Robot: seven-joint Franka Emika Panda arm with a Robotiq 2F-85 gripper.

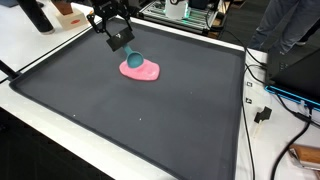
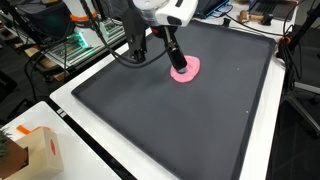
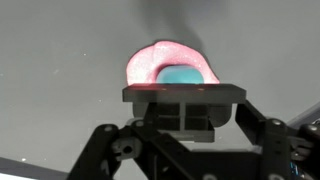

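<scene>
A light-blue, cup-like object (image 1: 133, 59) rests against a pink, rounded piece (image 1: 146, 71) on the dark table. My gripper (image 1: 121, 44) hangs just behind and above them in exterior view 1. In exterior view 2 its dark fingers (image 2: 178, 57) stand apart, near the pink piece (image 2: 187, 67); only a bit of the blue object can be made out there. From the wrist, the blue object (image 3: 180, 75) shows within the pink piece (image 3: 165, 54), partly covered by a black bar (image 3: 184, 94) between the fingers. That bar is held in the gripper.
Most of the dark tabletop (image 1: 170, 115) is bare, mainly in front and to the right. A cable (image 1: 245, 45) runs beyond its right edge. White equipment with an orange mark (image 2: 35, 155) sits at the lower left of exterior view 2.
</scene>
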